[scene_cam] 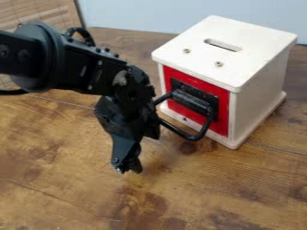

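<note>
A white wooden box (246, 54) with a slot and two small studs on top stands at the right, its red front (180, 81) facing left. A black loop handle (202, 126) juts out from a dark latch plate on that front. My black gripper (126, 154) hangs pointing down just left of the handle, over the table; whether its fingers are open or shut is hard to tell, and whether it touches the handle is unclear.
The wooden table (144, 202) is clear in front and to the left of the box. A pale wall stands behind, with a light board at the back left.
</note>
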